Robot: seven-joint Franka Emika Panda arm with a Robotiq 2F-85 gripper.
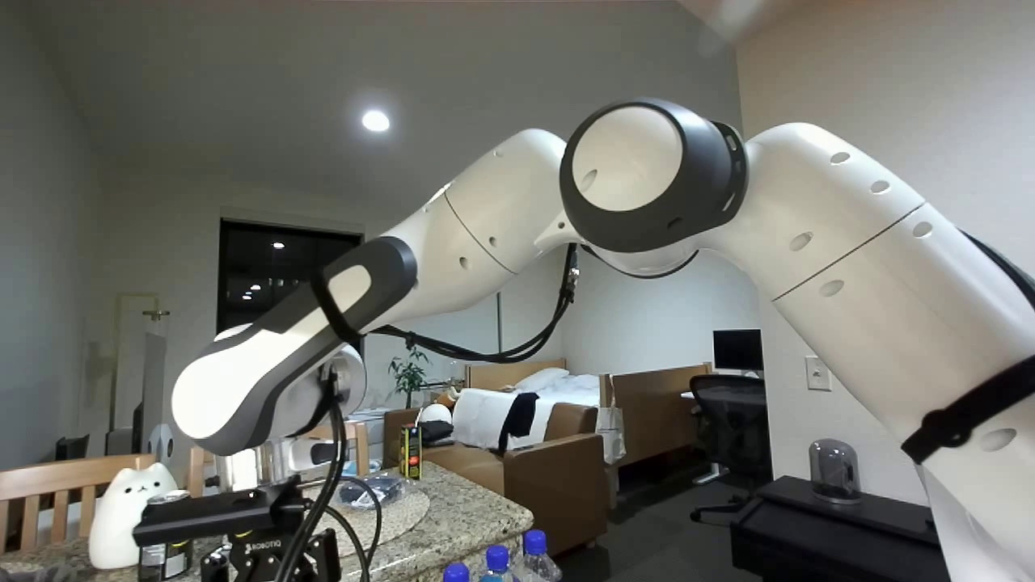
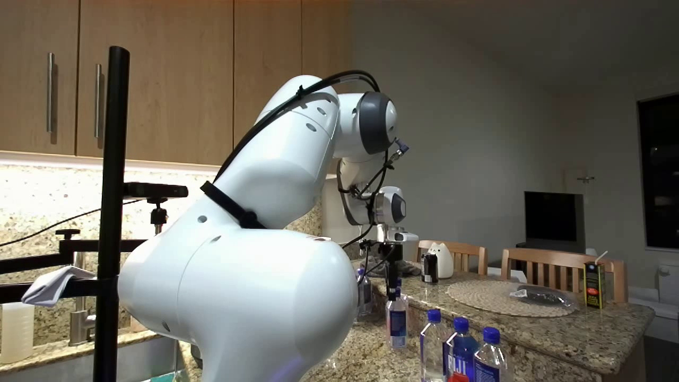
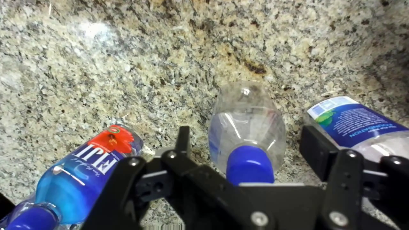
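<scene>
In the wrist view, a clear bottle with a blue cap [image 3: 250, 165] sits between the spread fingers of my gripper. Visible gaps separate the bottle from the fingers on both sides, so the fingers stand open around it without gripping. To the left is a blue-tinted FIJI bottle [image 3: 90, 168] with a red flower on its label. Another bottle with a dark blue label [image 3: 354, 124] lies close beside the right finger [image 3: 315, 151]. In exterior view 2, my gripper points down above a labelled bottle [image 2: 397, 324]; its fingertips are hard to make out there.
Bottles with blue caps [image 2: 460, 324] stand along the raised counter [image 2: 573, 344]. On that counter are a white cat figure [image 2: 440, 260], a black can [image 2: 429, 268], a round woven mat [image 2: 474, 298] and a drink carton [image 2: 594, 285]. Bare granite [image 3: 165, 49] shows ahead of the bottles.
</scene>
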